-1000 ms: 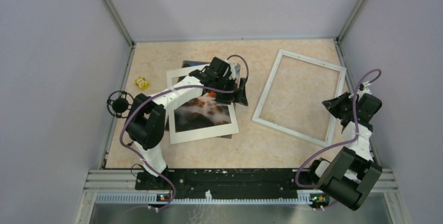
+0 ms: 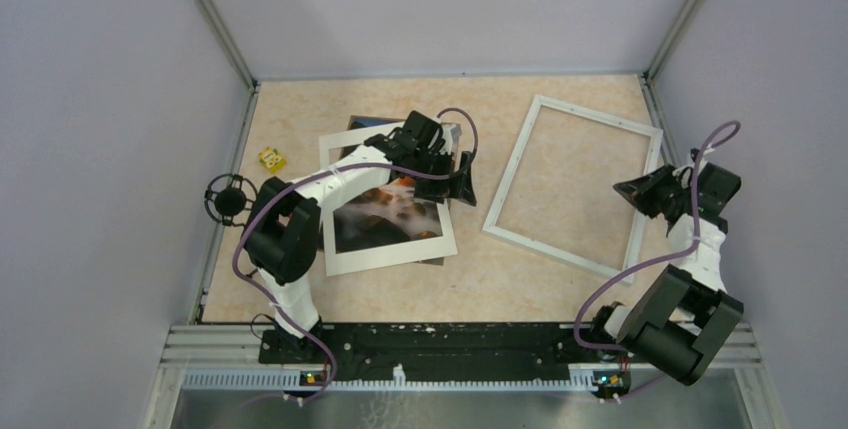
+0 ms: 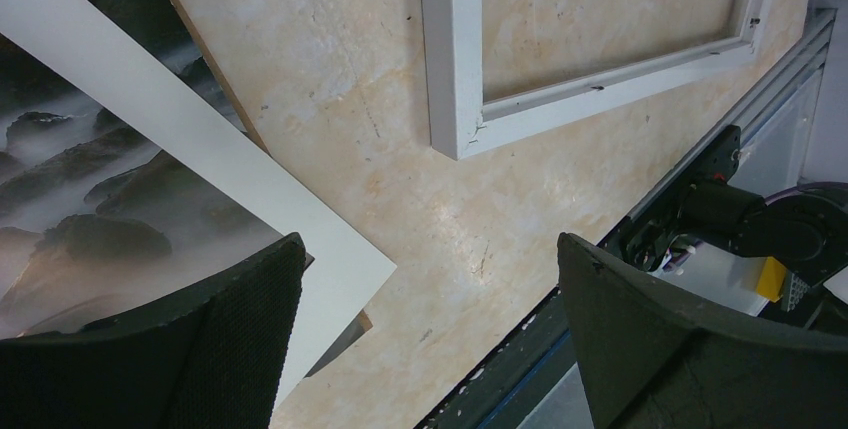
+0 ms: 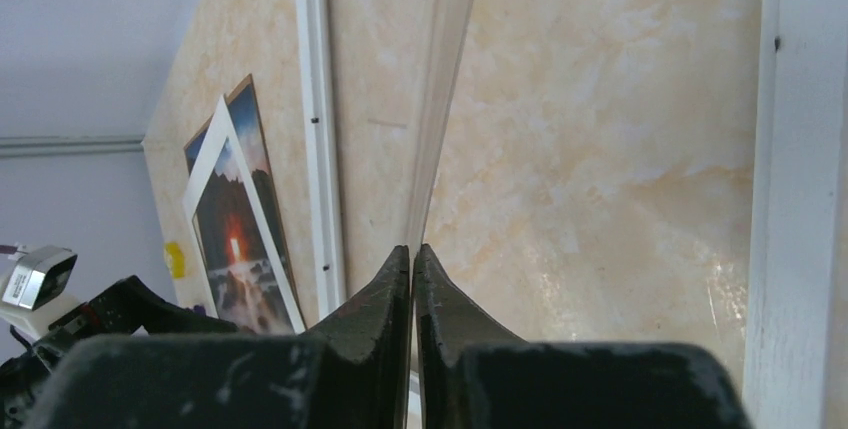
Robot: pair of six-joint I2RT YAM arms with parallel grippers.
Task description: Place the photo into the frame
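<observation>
The photo, a dark misty seascape with a white border, lies flat at the left, partly over a brown-edged board. Above its right part my left gripper stands open, and its fingers frame bare table and the photo's corner. The empty-looking white frame lies on the right. My right gripper is shut, over the inside of the frame near its right side. From its fingertips a narrow, pale, see-through band runs up the right wrist view, like a clear sheet seen edge-on.
A small yellow object sits at the far left. Bare tabletop separates the photo from the frame. The right arm passes over the frame's right side, close to the side wall.
The right arm has moved slightly up and right in the top view. The left arm, photo and frame stay put.
</observation>
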